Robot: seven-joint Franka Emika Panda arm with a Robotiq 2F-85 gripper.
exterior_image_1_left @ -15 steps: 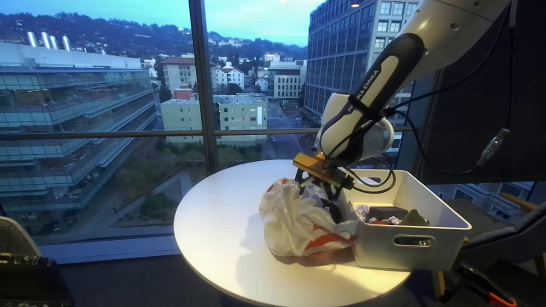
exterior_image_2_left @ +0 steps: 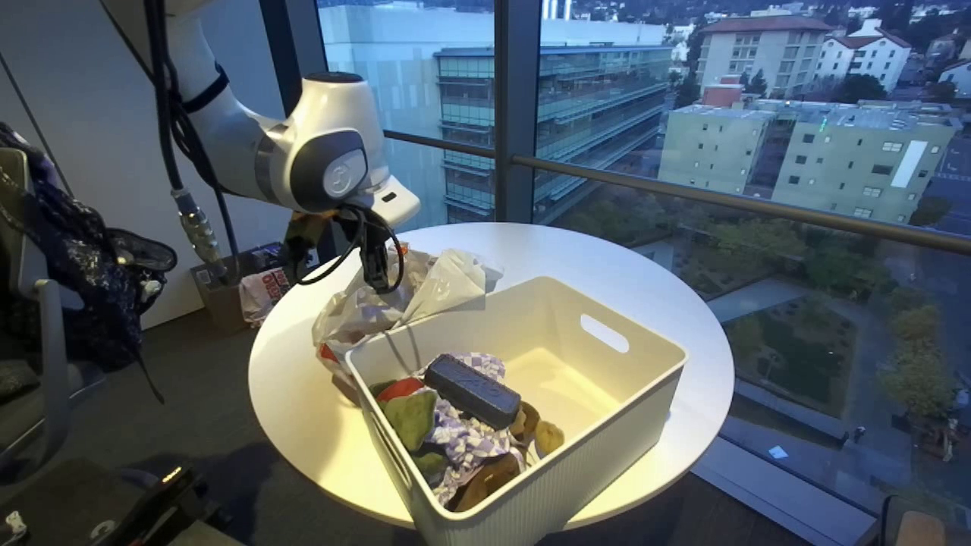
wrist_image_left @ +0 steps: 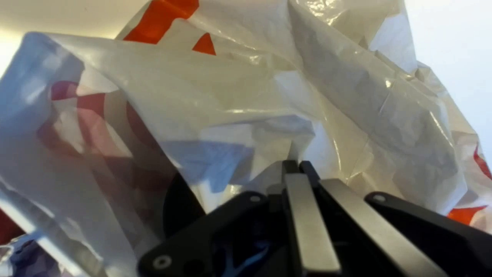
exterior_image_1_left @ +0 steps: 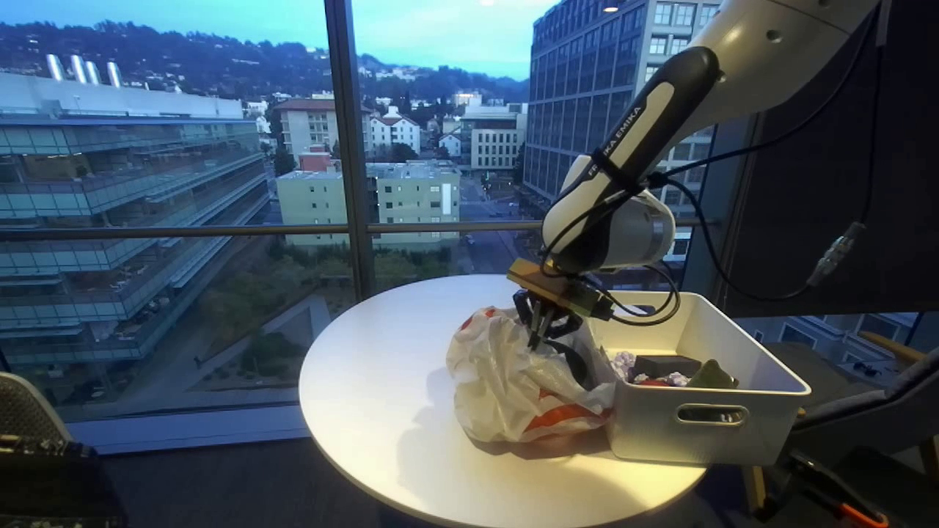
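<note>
A crumpled white plastic bag [exterior_image_1_left: 493, 387] with red-orange markings rests on the round table, against the side of a white bin [exterior_image_1_left: 651, 444]. My gripper [exterior_image_1_left: 535, 342] points down into the top of the bag. In the wrist view, the fingertips [wrist_image_left: 289, 167] are close together on a fold of the bag [wrist_image_left: 258, 92], with thin plastic pinched between them. A dark object [wrist_image_left: 180, 207] shows inside the bag's opening, left of the fingers; most of it is hidden by the plastic.
Inside the bin lie a dark grey block [exterior_image_2_left: 471, 391], a green soft item [exterior_image_2_left: 411, 418] and purple-white checked cloth [exterior_image_2_left: 469, 446], crowded at one end. The bin's other end is empty. Bare table [exterior_image_1_left: 387, 361] stretches left of the bag.
The gripper's fingers were spread apart over the bag a second ago and have come together on its plastic. The arm has shifted slightly, while bag and bin stay in place.
</note>
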